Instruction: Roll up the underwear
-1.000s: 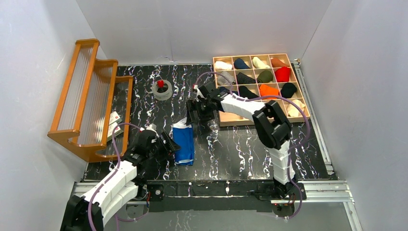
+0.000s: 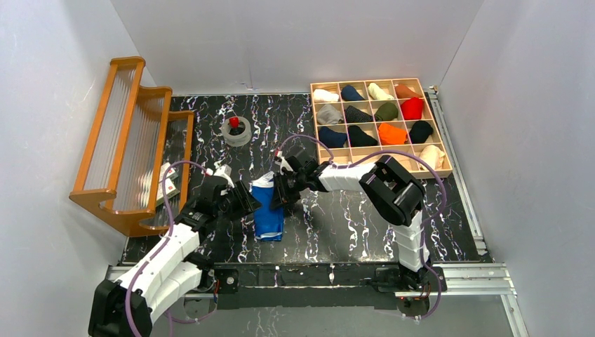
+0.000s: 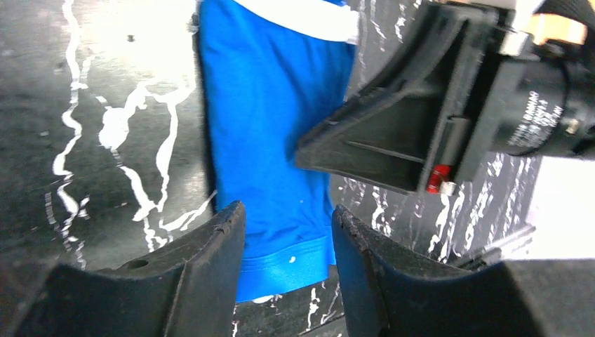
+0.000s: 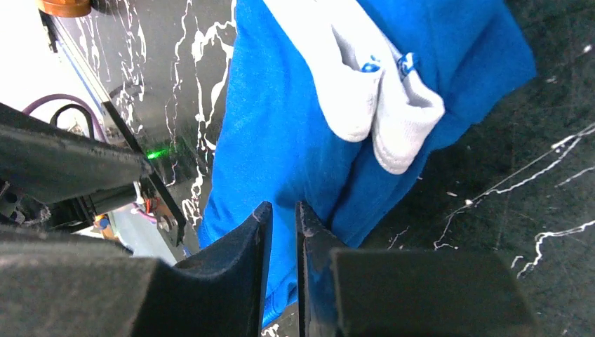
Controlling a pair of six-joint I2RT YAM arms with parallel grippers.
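Observation:
The blue underwear (image 2: pixel 268 223) lies folded into a narrow strip on the marbled table, a white waistband at its far end. My left gripper stands part open above the near portion, blue cloth (image 3: pixel 273 175) showing between its fingers but not held. Against the cloth's middle, my right gripper is shut to a narrow gap. Blue fabric (image 4: pixel 288 147) is visible through that gap; whether it is pinched cannot be told. White waistband folds (image 4: pixel 351 98) show in the right wrist view.
A wooden compartment box (image 2: pixel 326 156) with several rolled garments stands at the back right. A wooden rack (image 2: pixel 98 193) occupies the left side, and a grey tape roll (image 2: pixel 237 139) lies at the back. Table right of the underwear is free.
My right gripper has come forward and leftward from the waistband end onto the underwear's middle. My left gripper has risen and shifted slightly right and away from the front.

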